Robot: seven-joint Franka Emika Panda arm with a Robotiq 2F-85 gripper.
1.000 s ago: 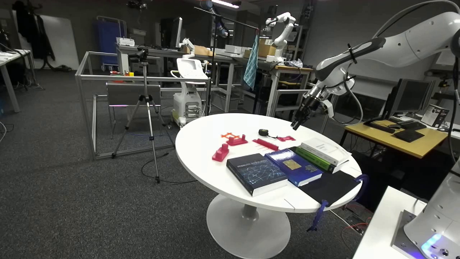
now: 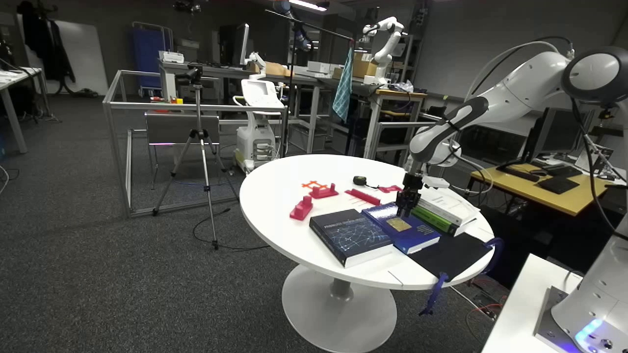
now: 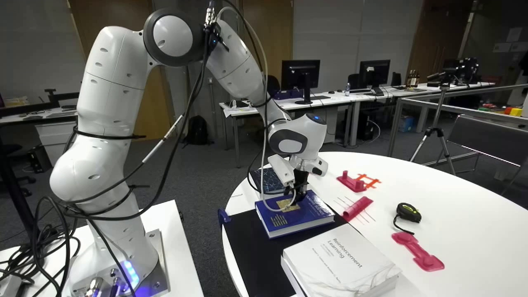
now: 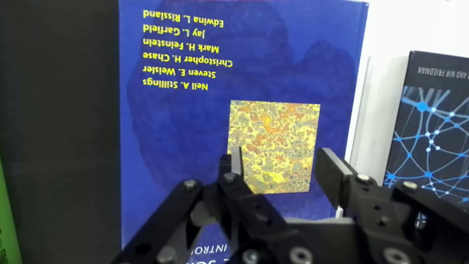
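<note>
My gripper points down over the blue book (image 4: 184, 132), its two fingers apart with nothing visible between them. In the wrist view the fingertips flank the book's yellow patterned picture (image 4: 274, 136). Exterior view 2 has the gripper (image 3: 298, 199) low over that blue book (image 3: 317, 210), which lies flat, partly on a black mat (image 3: 247, 247). Whether the fingertips touch the cover I cannot tell. Beside it lies a dark book with a blue network pattern (image 2: 353, 232).
A white book (image 3: 341, 252) rests on a green one (image 2: 434, 218) near the blue book. Red printed parts (image 3: 357, 208) and a tape measure (image 3: 408, 213) are scattered on the round white table (image 2: 276, 176). The table's far side is mostly bare.
In exterior view 1 my gripper has come down and turned from a slant to pointing downward, from above the table's back edge to over the blue book. The books have not moved.
</note>
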